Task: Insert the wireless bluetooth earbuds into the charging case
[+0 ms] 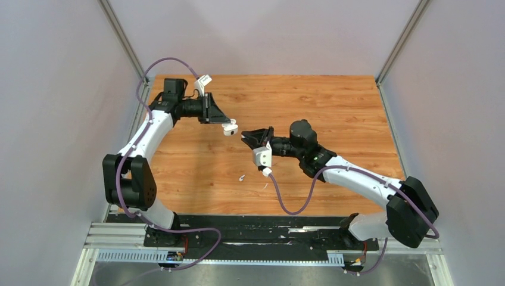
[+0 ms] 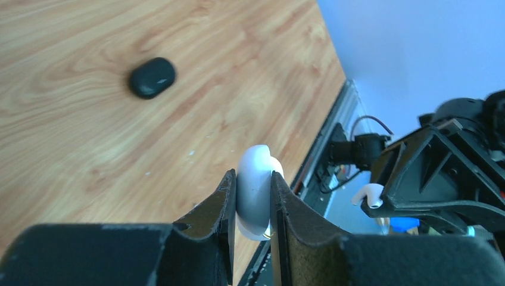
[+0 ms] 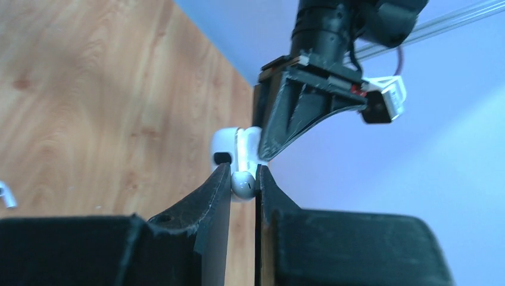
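In the top view the white charging case (image 1: 230,130), lid raised, hangs left of the table's middle. My left gripper is shut on it, one finger along each side. A white earbud (image 3: 243,186) sits between the fingertips of my right gripper, which is shut on it; its rounded end shows. From the left wrist, this earbud (image 2: 370,194) appears to the right of the case, with a gap between. The right wrist view has the case (image 3: 225,143) just beyond the earbud. Another earbud (image 1: 242,177) lies on the table.
A black rounded object (image 2: 152,77) lies on the wooden table in the left wrist view. A thin white bit (image 1: 265,186) lies near the loose earbud. The back and right of the table (image 1: 351,113) are clear. Purple cables trail along both arms.
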